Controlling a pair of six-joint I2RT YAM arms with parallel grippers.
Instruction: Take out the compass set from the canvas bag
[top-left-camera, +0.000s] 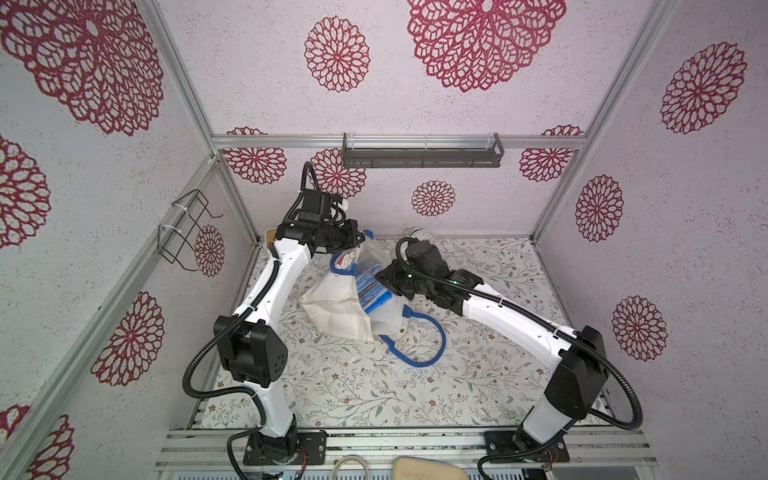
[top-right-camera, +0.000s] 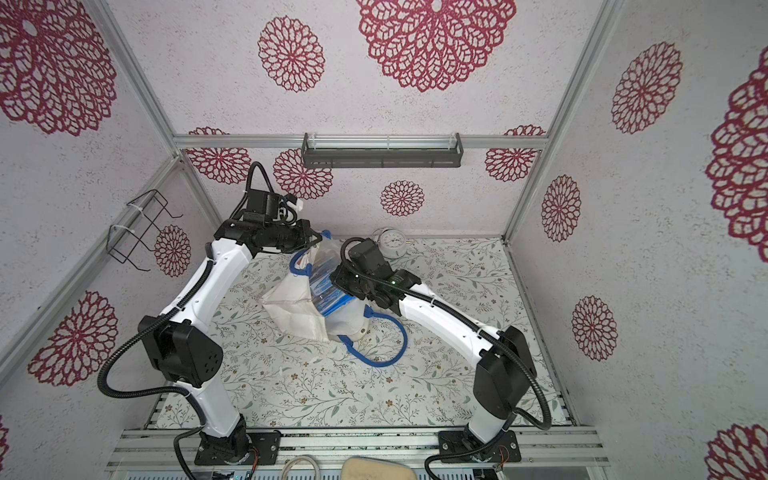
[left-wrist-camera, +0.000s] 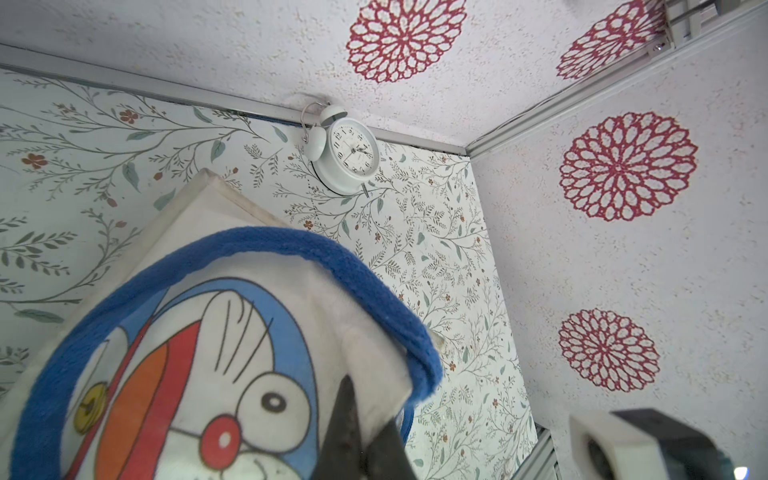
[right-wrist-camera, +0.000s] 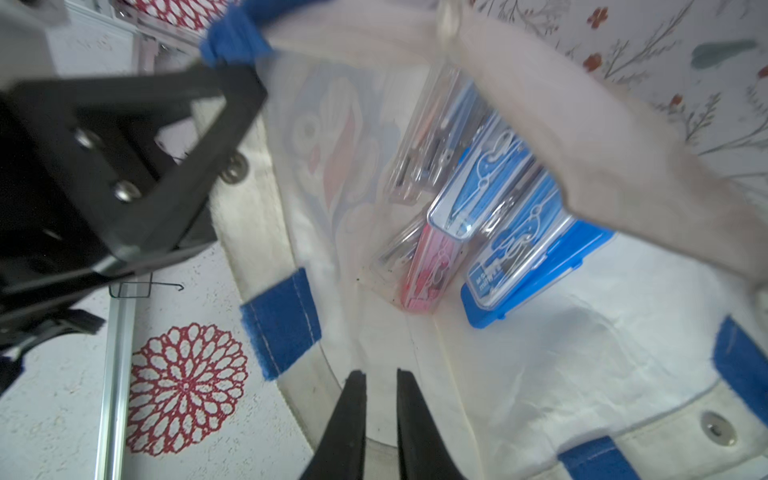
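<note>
My left gripper is shut on the canvas bag's top edge, holding the white bag (top-left-camera: 328, 308) with blue handles and a Doraemon print raised and tilted. The right wrist view looks into the open bag: clear cases with blue instruments (right-wrist-camera: 520, 248), a pink case (right-wrist-camera: 432, 264) partly under one of them, and other clear packs lie inside. My right gripper is at the bag's opening, its fingertips slightly apart below those cases in that view; whether anything is between them is unclear.
A white alarm clock (left-wrist-camera: 348, 152) stands at the back behind the bag. A grey shelf (top-left-camera: 420, 160) is on the back wall and a wire rack (top-left-camera: 184, 232) on the left wall. The table's right and front areas (top-left-camera: 496, 376) are clear.
</note>
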